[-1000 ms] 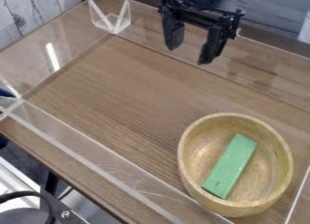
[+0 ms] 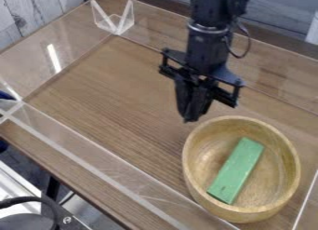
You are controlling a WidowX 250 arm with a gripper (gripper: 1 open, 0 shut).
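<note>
The dark arm comes down from the top centre, and its gripper point(image 2: 194, 111) hangs over the middle of the wooden surface, above and to the left of a round beige bowl point(image 2: 204, 192). Its fingertips look close together, with nothing visible between them. A green rectangular block point(image 2: 235, 169) lies inside the bowl, tilted diagonally.
The wooden surface is clear to the left and centre. Clear plastic walls or edges run along the lower left and top left. A dark coiled object point(image 2: 22, 215) sits at the bottom left corner, outside the surface.
The arm has moved down from the top edge toward the bowl, with the gripper now lower and nearer the centre. The bowl and green block have not moved.
</note>
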